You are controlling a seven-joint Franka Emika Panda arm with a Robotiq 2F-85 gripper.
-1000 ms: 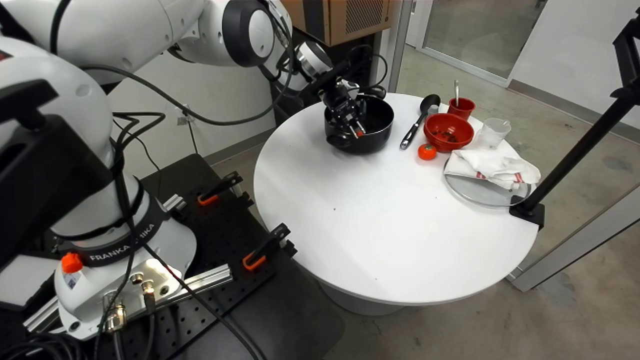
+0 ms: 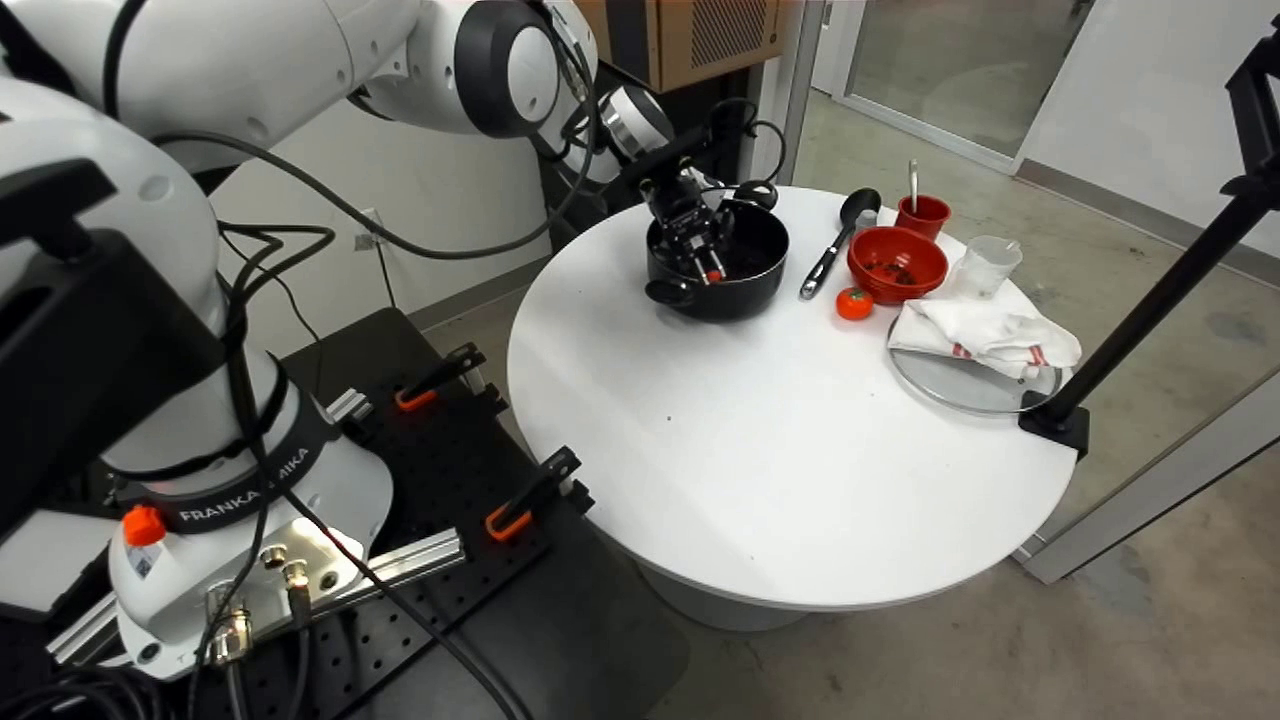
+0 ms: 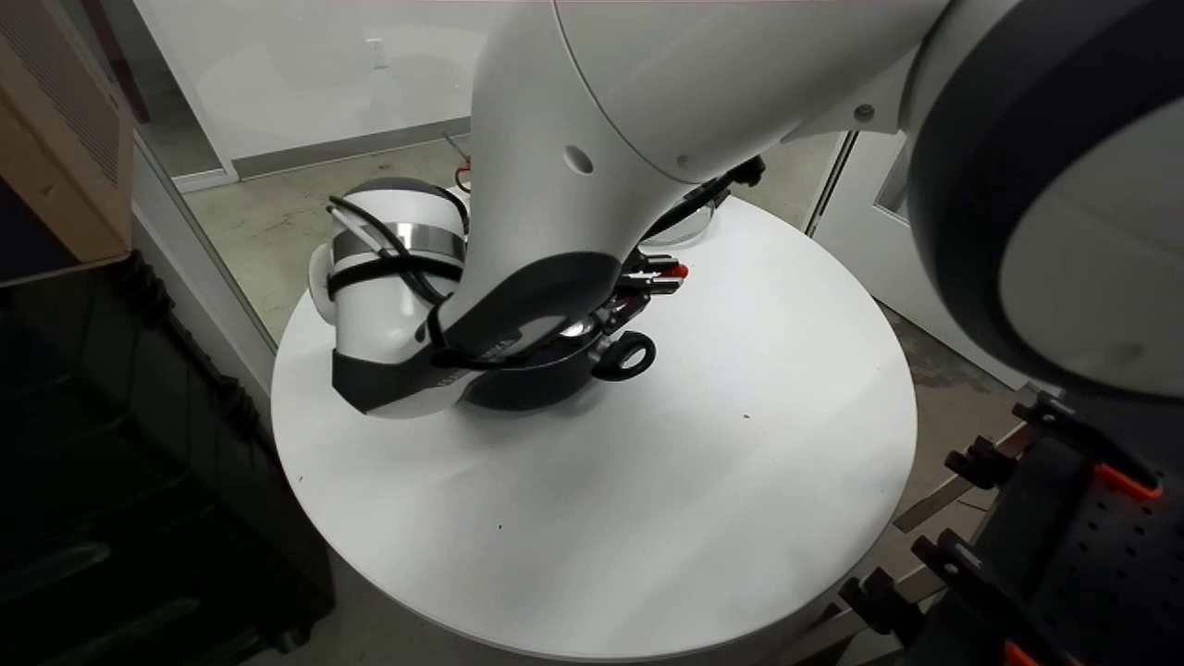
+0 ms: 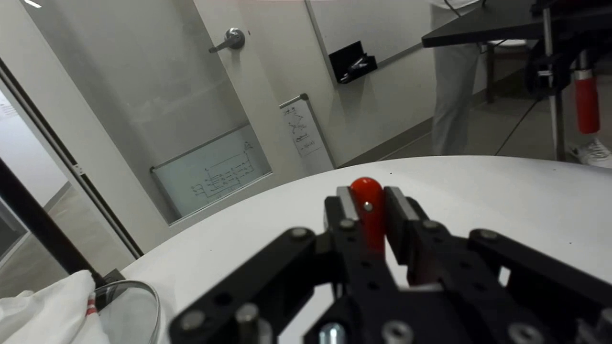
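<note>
A glossy red rounded item is pinched between my gripper's fingers, its tip just showing past them. What the item is cannot be told. In exterior view 1 my gripper slants down across the near side of a black pot, with the red tip at the rim. Whether the fingers touch the pot is unclear. Exterior view 2 has the red tip poking out beyond the fingers, while the arm covers most of the pot.
To the pot's right lie a black ladle, a red bowl, a tomato, a red cup and a clear cup. A white towel rests on a glass lid. The table's front half is bare.
The pot has shifted slightly toward the table's front, its near handle swinging a little left. My gripper and the red tip moved slightly down and left with it.
</note>
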